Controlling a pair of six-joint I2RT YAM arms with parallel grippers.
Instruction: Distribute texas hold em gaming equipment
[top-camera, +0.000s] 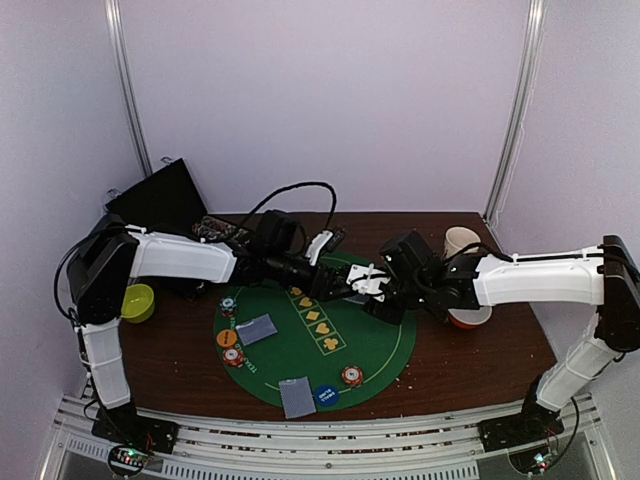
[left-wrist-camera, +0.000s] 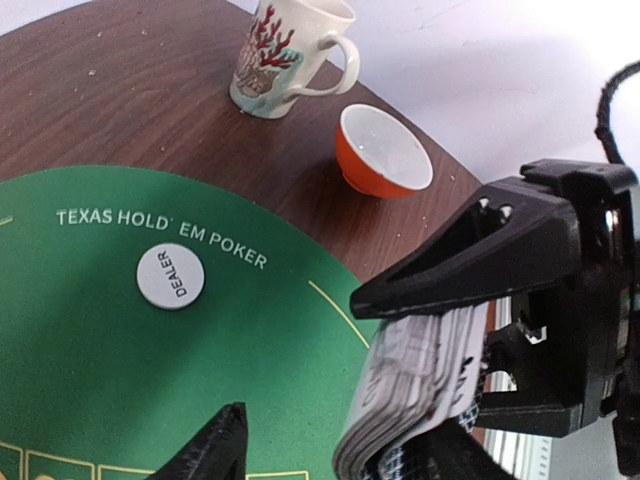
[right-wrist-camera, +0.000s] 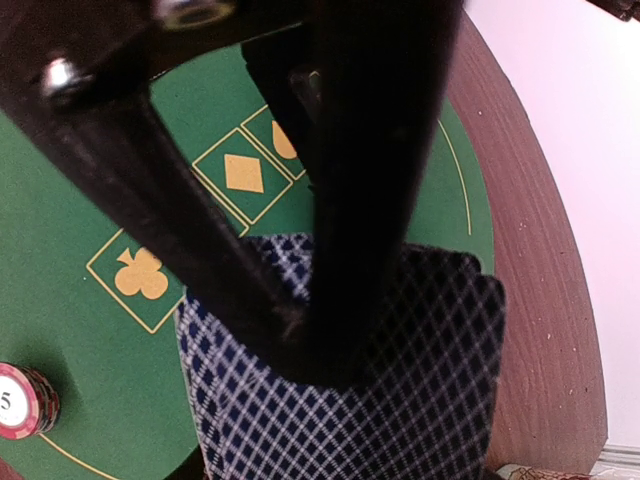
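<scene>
In the left wrist view, my right gripper is shut on a thick deck of blue-backed cards (left-wrist-camera: 412, 368), above the green poker mat (left-wrist-camera: 250, 350). My left gripper is part open beside the deck, with the deck's lower end reaching between its fingers; whether they touch it is unclear. From above, both grippers meet over the mat's upper right. Dealt cards lie at the mat's left (top-camera: 258, 328) and front (top-camera: 297, 397). Chip stacks (top-camera: 352, 376), an orange disc (top-camera: 228, 339), a blue disc (top-camera: 326, 396) and a white dealer button (left-wrist-camera: 170, 276) rest on it.
A mug (left-wrist-camera: 290, 55) and an orange bowl (left-wrist-camera: 380, 152) stand right of the mat. On the left are a green bowl (top-camera: 138, 303) and an open black case (top-camera: 165, 197). The mat's centre is free, apart from the printed card boxes.
</scene>
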